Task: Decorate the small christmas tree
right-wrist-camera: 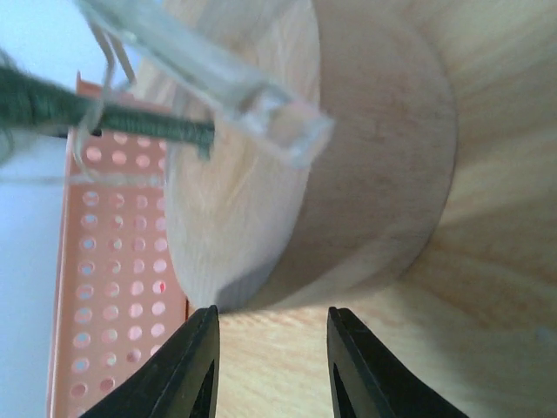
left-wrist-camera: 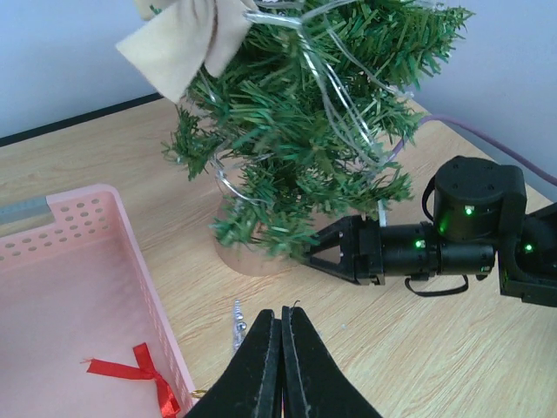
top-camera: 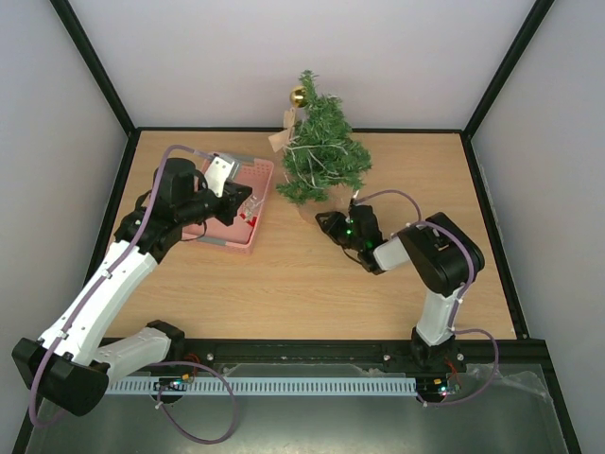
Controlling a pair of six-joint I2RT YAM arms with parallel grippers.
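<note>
The small Christmas tree point(top-camera: 326, 151), with silver garland, a gold ball point(top-camera: 298, 96) and a beige bow point(top-camera: 283, 131), stands on a round wooden base point(right-wrist-camera: 374, 165). Low at the base's front right is my right gripper; its fingers show apart by the base, whether gripping it I cannot tell. My left gripper hovers over the pink bin's point(top-camera: 227, 243) right side, fingers shut. A thin dark wire shows at its tips. A silver ornament point(left-wrist-camera: 238, 325) appears past its left finger; whether it hangs from that gripper cannot be told.
Inside the bin lies a red ribbon point(left-wrist-camera: 144, 373). Its perforated wall point(right-wrist-camera: 113, 287) stands close to the tree's left. Bare table point(top-camera: 312, 293) spreads in front of the tree and to its right.
</note>
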